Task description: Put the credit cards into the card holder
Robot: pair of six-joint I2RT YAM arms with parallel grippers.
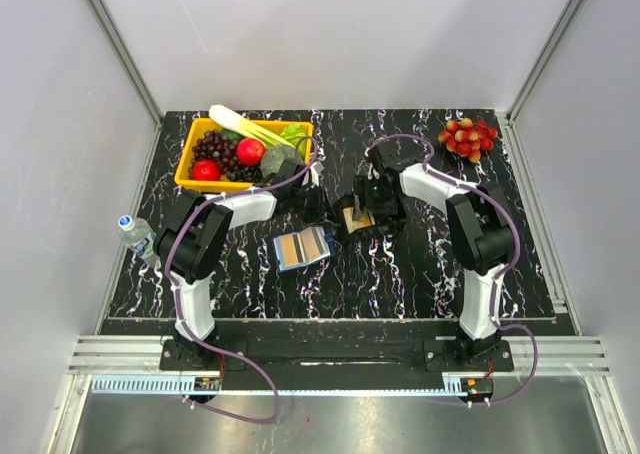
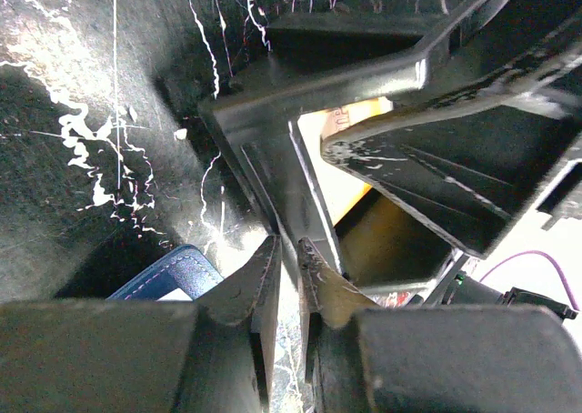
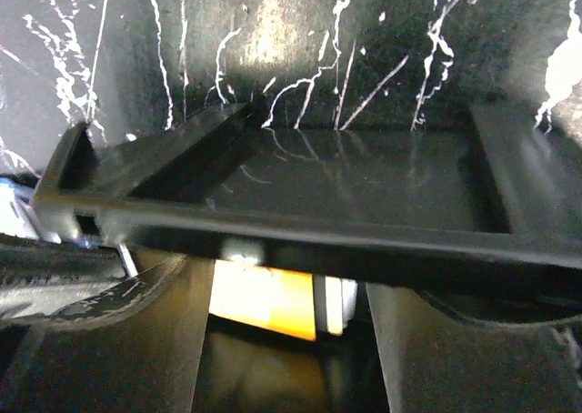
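Note:
The black card holder (image 2: 364,85) sits at table centre with an orange card (image 3: 259,295) and other card edges inside. My left gripper is shut just beside the holder's left end. My right gripper is over the holder from the right, open, its fingers either side of the cards in the right wrist view. An open blue wallet (image 1: 302,247) with tan and dark strips lies just left of the holder.
A yellow basket (image 1: 183,164) of produce stands at the back left, red grapes (image 1: 466,137) at the back right, a water bottle (image 1: 138,238) at the left edge. The front table is mostly clear.

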